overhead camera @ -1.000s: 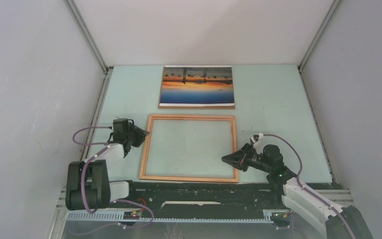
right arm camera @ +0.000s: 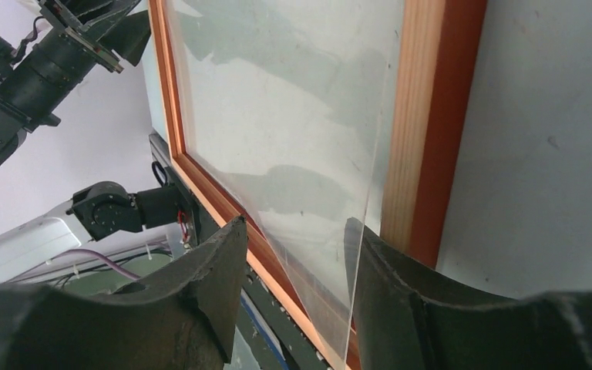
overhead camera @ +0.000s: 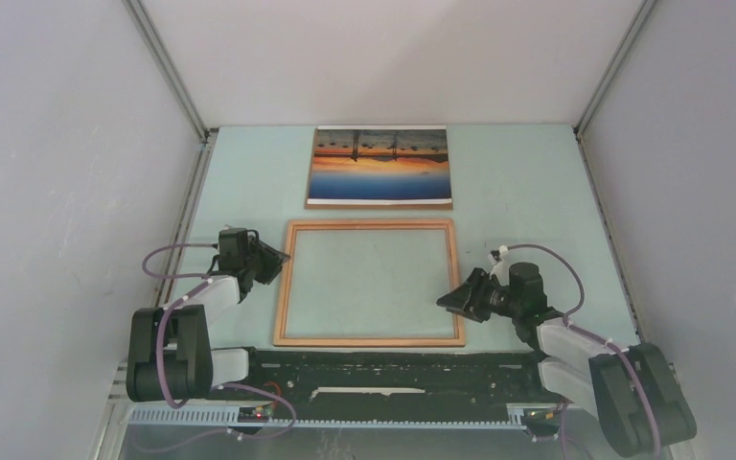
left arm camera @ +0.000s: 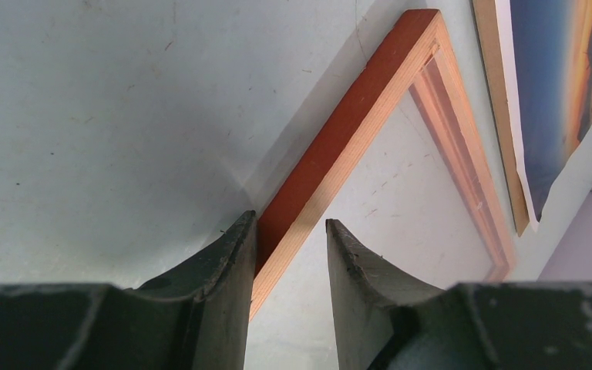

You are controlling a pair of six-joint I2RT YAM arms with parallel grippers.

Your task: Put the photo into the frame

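The wooden frame lies flat on the table between the arms. At its left bar my left gripper is shut on the wood, one finger outside and one inside. A clear sheet fills the frame; its near right corner appears raised. My right gripper stands part open at the frame's right side, with the sheet's edge passing between its fingers, close to the right one. Behind the frame lies the photo, a sunset scene with a bridge, on a brown board.
A thin white strip lies on the dark front ledge. The pale table is free at the left of the photo and across the right side. Walls stand on both sides and at the back.
My right gripper has opened wider and shifted slightly right, and its arm has moved up in the top view. The frame has slid slightly right. The left arm and photo stay put.
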